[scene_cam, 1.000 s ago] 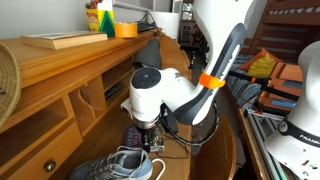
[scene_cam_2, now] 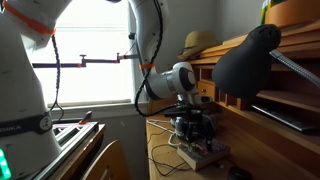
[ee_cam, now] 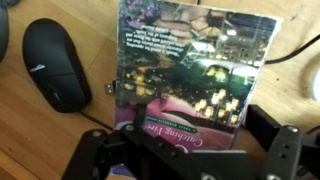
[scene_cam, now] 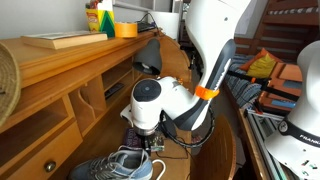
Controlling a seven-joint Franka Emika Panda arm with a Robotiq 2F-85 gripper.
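In the wrist view a paperback book (ee_cam: pixel 190 75) with a dark, lantern-lit cover and a pink-purple lower part lies flat on the wooden desk. My gripper is over its lower end, with its dark fingers (ee_cam: pixel 268 130) spread apart and nothing held between them. From the second exterior view, the gripper (scene_cam_2: pixel 192 130) points down close above the book (scene_cam_2: pixel 205 157). Whether the fingertips touch the book cannot be made out. The first exterior view shows the gripper (scene_cam: pixel 150 135) low over the desk, largely covering the book.
A black computer mouse (ee_cam: pixel 55 65) lies left of the book, with cables around it. A grey shoe (scene_cam: pixel 108 167) with white laces stands near the gripper. Wooden drawers and cubbyholes (scene_cam: pixel 85 105) line the desk's back. A dark hanging shape (scene_cam_2: pixel 247 62) is close to the second exterior camera.
The arm and gripper have come down a little toward the desk over the last second. The shoe and the desk items look unmoved.
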